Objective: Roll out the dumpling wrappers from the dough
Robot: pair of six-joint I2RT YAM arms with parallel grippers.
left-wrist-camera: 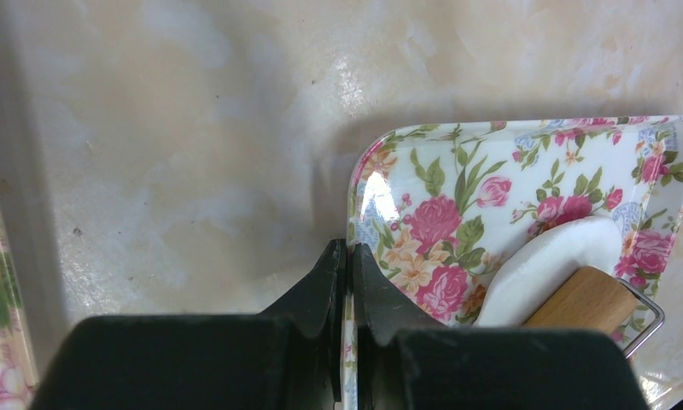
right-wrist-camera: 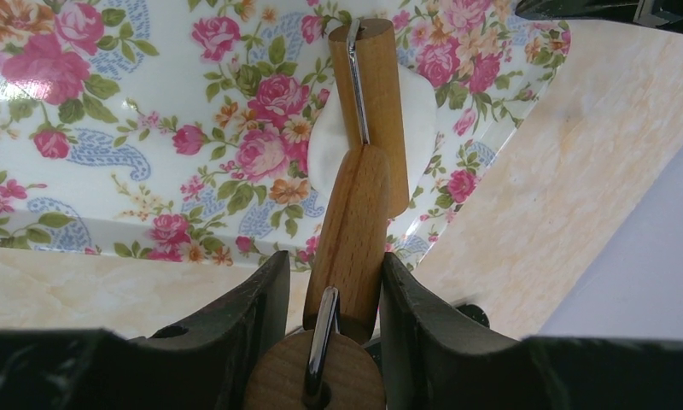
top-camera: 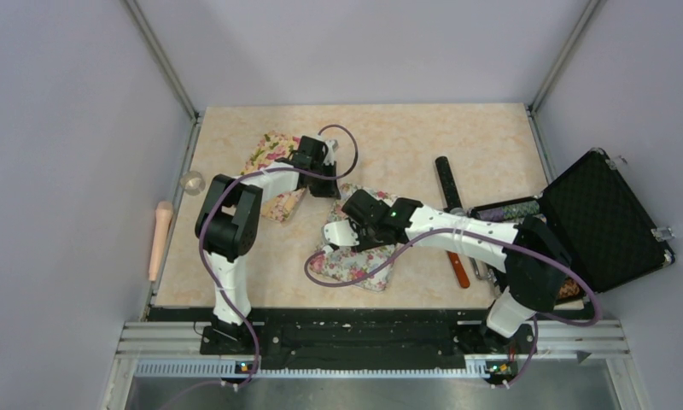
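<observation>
A floral tray lies mid-table, its rim between the fingers of my left gripper, which is shut on it. On the tray a white round of dough lies under a wooden roller with a metal frame and wooden handle. My right gripper is around that handle in the right wrist view, fingers part open; whether it grips firmly is hard to tell. In the top view both arms hide much of the tray.
A second floral tray lies at the left. On the right are a black bar, a knife-like tool with wooden handle and an open black case. A wooden pin and a glass stand at the left edge. The back is clear.
</observation>
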